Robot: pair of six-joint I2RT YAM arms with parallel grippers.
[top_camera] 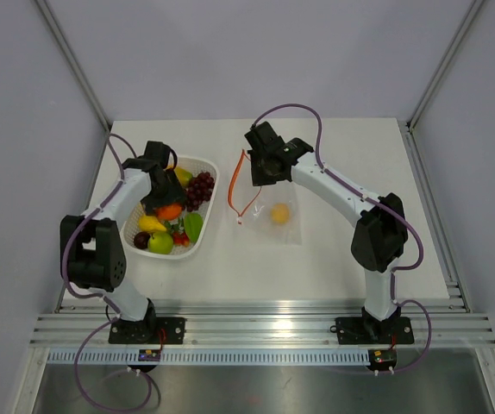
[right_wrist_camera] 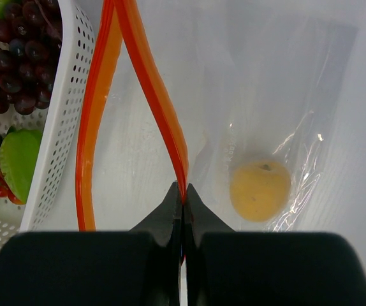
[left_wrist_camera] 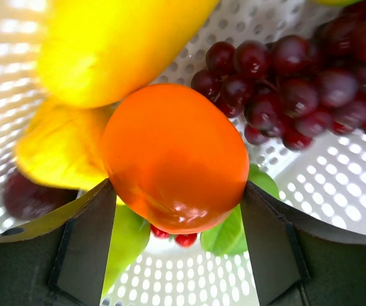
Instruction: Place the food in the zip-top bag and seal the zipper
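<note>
Between the fingers of my left gripper is a round orange fruit [left_wrist_camera: 176, 153], with a fingertip pressed to each side. It hangs over the white basket [top_camera: 197, 248], among the other food. My right gripper is shut on the orange zipper edge [right_wrist_camera: 159, 102] of the clear bag [right_wrist_camera: 278, 70]. The bag's mouth gapes toward the basket, its other zipper edge bowed out to the left. A yellow-orange round fruit [right_wrist_camera: 259, 191] lies inside the bag. In the top view the left gripper partly covers the orange fruit [top_camera: 169, 211].
Around the orange fruit lie dark grapes [left_wrist_camera: 291, 83], a large yellow fruit [left_wrist_camera: 119, 44], a crumpled yellow pepper [left_wrist_camera: 62, 146], a green pepper [top_camera: 193, 226] and a green fruit [top_camera: 160, 242]. The basket's right wall stands close to the bag's mouth. The table's front [top_camera: 256, 280] is bare.
</note>
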